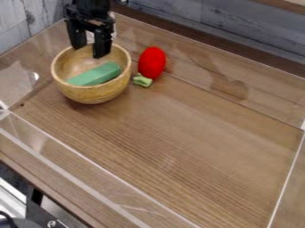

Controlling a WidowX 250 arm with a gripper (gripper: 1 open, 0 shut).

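A wooden bowl (112,86) at the upper left holds a green elongated object (93,75). My black gripper (89,44) is over the back part of the bowl, its two fingers pointing down and apart, open. Nothing shows between them. A red oval object (152,61) lies right of the bowl, with a small light-green piece (143,81) just below it.
The wooden table (202,142) is bare across the middle, right and front. A grey wall (238,27) runs along the back, and the table's left edge is at the lower left.
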